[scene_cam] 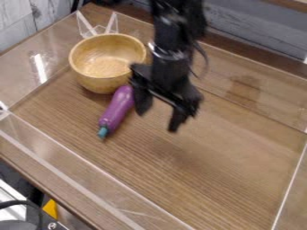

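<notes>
A black gripper (162, 103) on its arm is at the upper middle of the camera view, blurred by motion, its fingers hard to make out. Left of it a purple object with a teal tip (117, 110) lies on the wooden table (192, 171), against the bowl's front. A tan bowl (104, 63) stands at the upper left, beside the arm.
The right side and front of the table are clear. A white object at the top left edge and a yellow item at the lower left edge, near a dark cable, are partly in view.
</notes>
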